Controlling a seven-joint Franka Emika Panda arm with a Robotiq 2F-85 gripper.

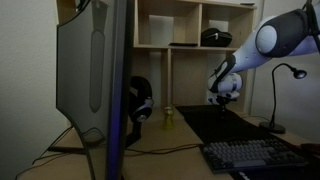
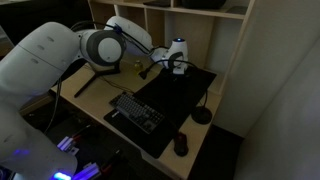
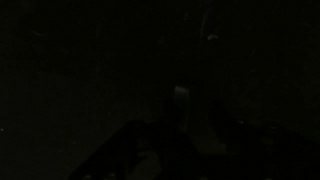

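My gripper is low over the dark mat at the back of the desk, near the wooden shelf. From the other exterior view, the gripper is small and dark against the mat, so its fingers cannot be made out. The wrist view is almost black. Only dim finger outlines show along its bottom, with a small pale patch ahead of them. What that patch is, and whether anything sits between the fingers, I cannot tell.
A keyboard lies on the mat's front part. A desk lamp stands to the right, a yellowish object and headphones to the left. A large monitor fills the left foreground. A mouse lies near the desk edge.
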